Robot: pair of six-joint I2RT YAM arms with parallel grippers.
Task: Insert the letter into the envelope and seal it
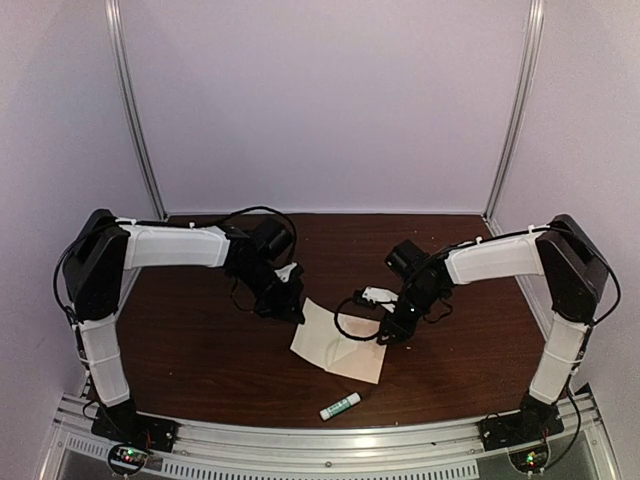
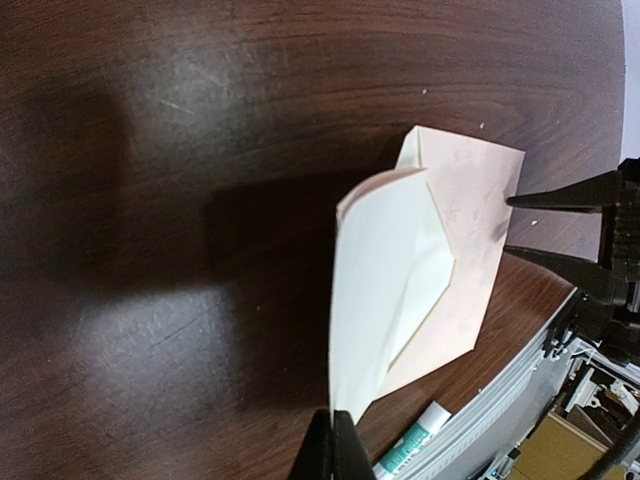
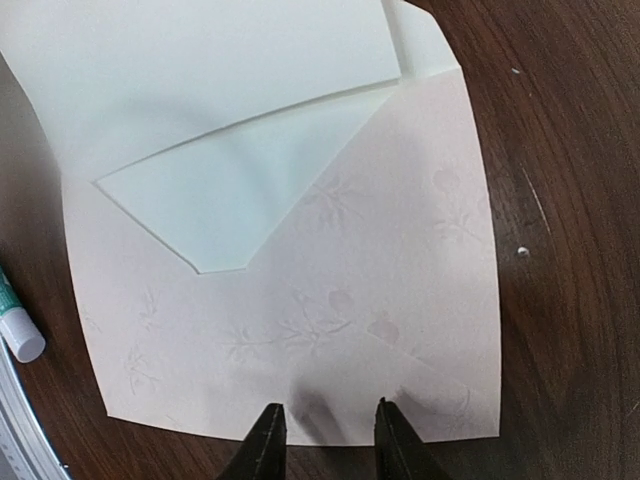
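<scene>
The pinkish envelope [image 3: 380,260] lies on the dark table, its white flap [image 2: 370,280] folded open toward the left. In the left wrist view my left gripper is shut at the flap's edge, which lifts toward its tips; whether paper sits between the fingers is hard to make out. My right gripper is part open over the envelope's right edge, its fingers apart with nothing seen held. Whether a letter is among the white layers cannot be told. A glue stick [image 1: 340,405] lies near the front edge.
The metal rail [image 1: 330,435] runs along the table's front, close to the glue stick. The back and both sides of the table [image 1: 200,340] are clear apart from the arms.
</scene>
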